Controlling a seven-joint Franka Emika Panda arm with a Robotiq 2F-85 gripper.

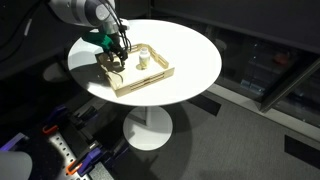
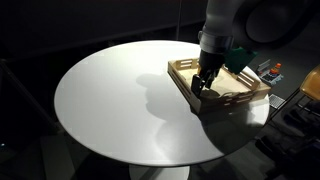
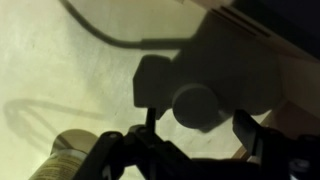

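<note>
A small round, pale-topped object [image 3: 195, 106] stands on the floor of the wooden tray, showing between the fingertips in the wrist view. My gripper is partly open over it, with a gap visible on both sides. In exterior view 1 the gripper [image 1: 118, 66] reaches down into the left part of the tray [image 1: 150, 79]; the round object is hard to make out there. A jar with a tan lid [image 3: 72, 142] stands at the lower left of the wrist view, apart from the fingers. From exterior view 2, the gripper [image 2: 198, 88] is low inside the tray.
The tray's low wooden walls [image 2: 228, 103] surround the gripper; one wall runs close by on the wrist view's right. Bare white tabletop [image 1: 190, 50] lies to the right of the tray in exterior view 1.
</note>
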